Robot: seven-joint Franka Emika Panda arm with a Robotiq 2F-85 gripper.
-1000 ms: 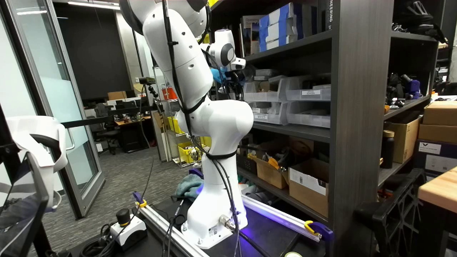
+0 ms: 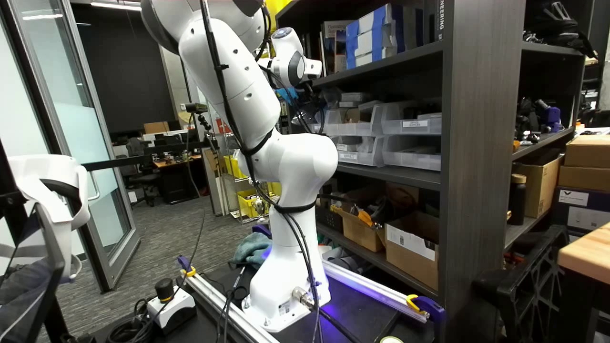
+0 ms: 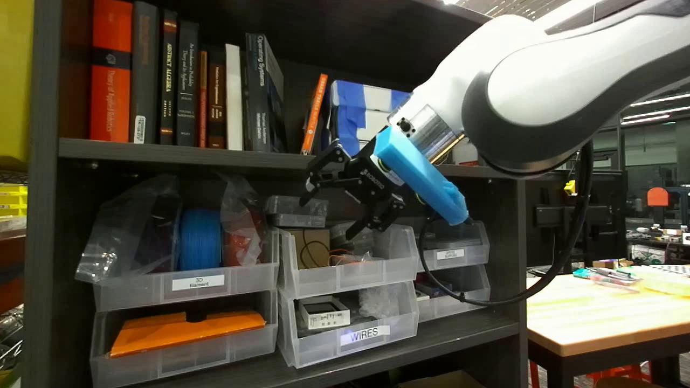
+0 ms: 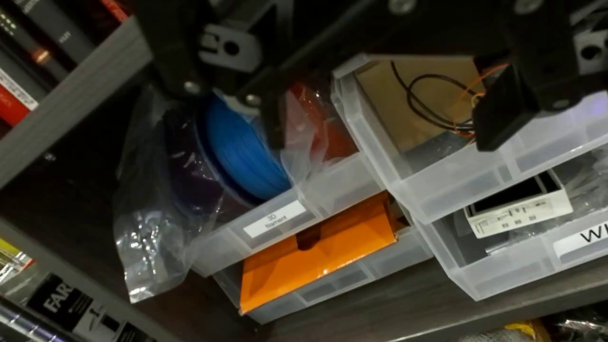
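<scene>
My gripper (image 3: 328, 216) stands open before the shelf in exterior view 2, tilted down and left, its fingers spread and empty. In the wrist view, one of the dark fingers (image 4: 501, 117) overlaps the bin with wires. A blue filament spool (image 3: 200, 239) sits in the clear upper-left bin (image 3: 136, 296), labelled 3D filament, between plastic bags. The bin below holds an orange folder or box (image 4: 319, 251). To the right, an upper bin (image 3: 352, 278) contains a brown piece and thin cables, above the WIRES bin (image 3: 401, 337) with a small white box (image 3: 325, 314).
Books (image 3: 184, 84) and a blue-and-white package (image 3: 365, 106) stand on the shelf above, whose front edge (image 3: 174, 151) runs close to the gripper. A loose black cable (image 3: 504, 300) hangs below the arm. At the right is a wooden table (image 3: 601, 323).
In exterior view 1 the upper arm and its wrist have shifted left and slightly upward, away from the bins. The bins and shelf look the same.
</scene>
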